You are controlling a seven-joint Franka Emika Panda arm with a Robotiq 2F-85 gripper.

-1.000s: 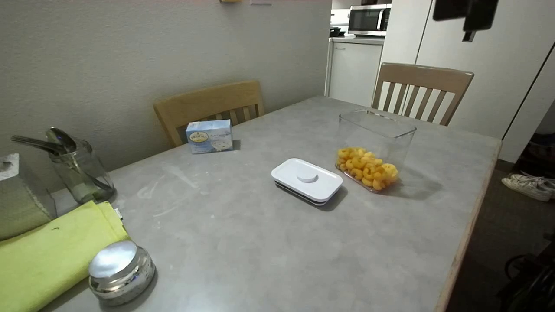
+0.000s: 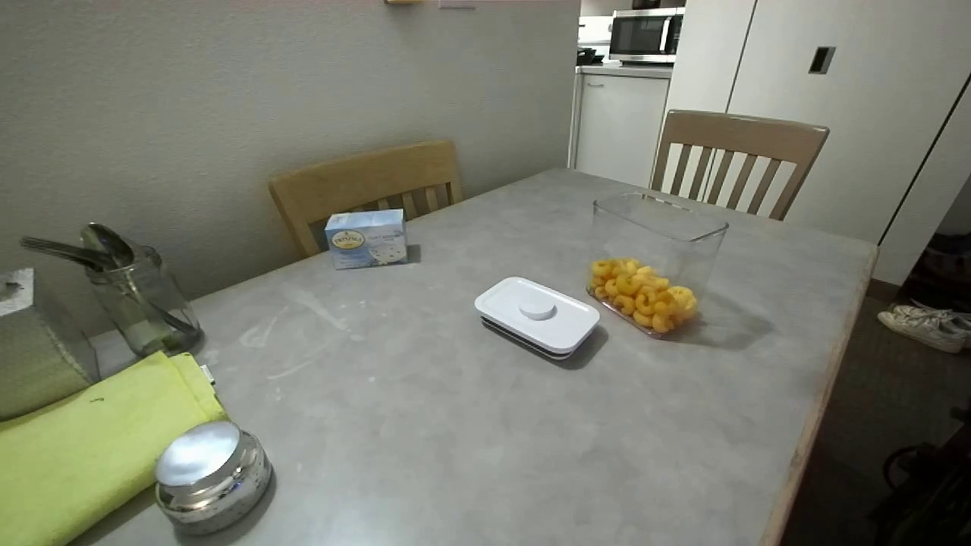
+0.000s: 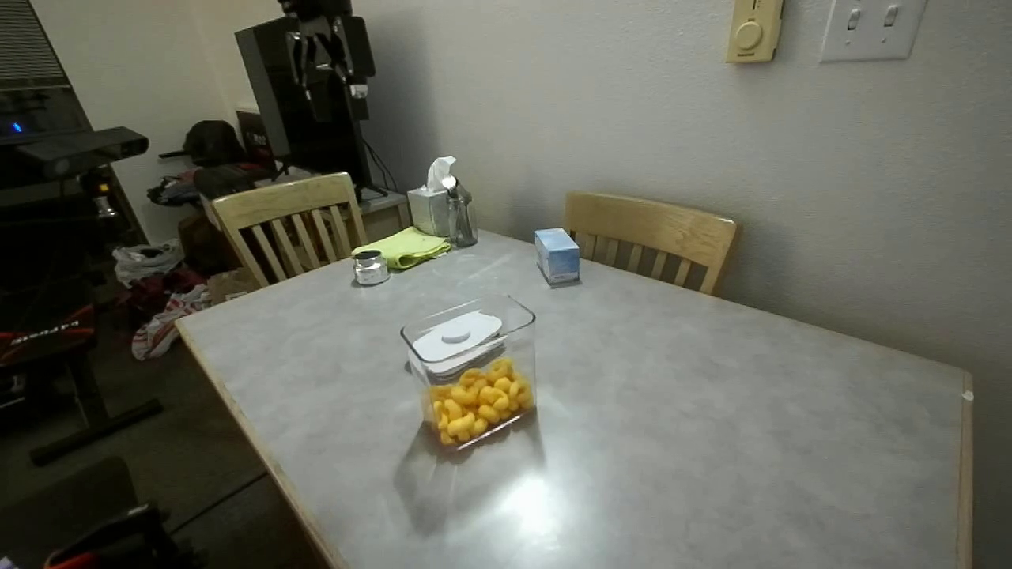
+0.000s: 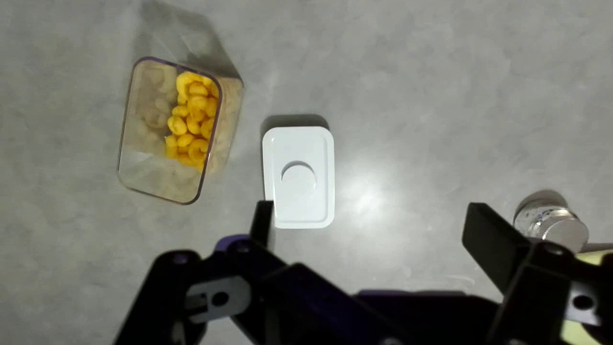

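Observation:
My gripper is open, its two black fingers far apart with bare table and part of the white lid between them in the wrist view. Exterior view 2 has the gripper [image 3: 329, 71] high over the far end of the table, touching nothing. A clear, lidless container [image 2: 657, 232] stands upright, partly filled with yellow-orange puffed snacks [image 2: 644, 296]. Beside it, flat on the table, lies a white rectangular lid [image 2: 537, 315] with a round button; in the wrist view this lid [image 4: 299, 178] is close to the left finger's tip.
Around the table [image 2: 410, 437] edge are a blue tea box [image 2: 366, 238], a glass jar with utensils [image 2: 146, 300], a yellow-green cloth [image 2: 100, 437], a silver-lidded jar [image 2: 214, 478] and a tissue box [image 3: 429, 210]. Wide areas of tabletop are clear.
The container, lid and other tabletop objects have stayed in place.

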